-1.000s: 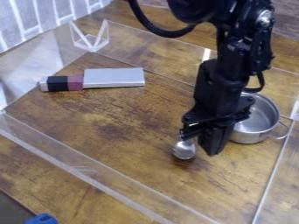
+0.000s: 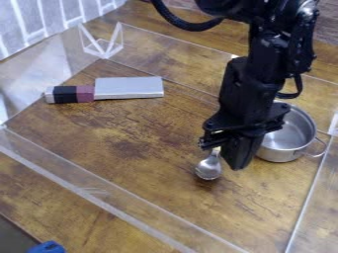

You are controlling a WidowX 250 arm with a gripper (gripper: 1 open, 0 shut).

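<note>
My black gripper (image 2: 238,143) reaches down low over the wooden table at the right of centre, its fingers pointing toward the front. A metal spoon (image 2: 208,168) has its round bowl beside and below the fingertips, its handle running back behind the gripper. The fingers appear shut; whether anything thin is between them is hard to see. A steel pot (image 2: 294,143) stands just behind and right of the gripper, partly hidden by it.
A silver slab with a dark and pink end (image 2: 113,90) lies at the back left. Clear barriers edge the table. A blue object (image 2: 46,247) is at the front left corner. The middle and front of the table are otherwise bare.
My gripper has shifted very slightly up and left. The spoon and other objects look essentially unmoved.
</note>
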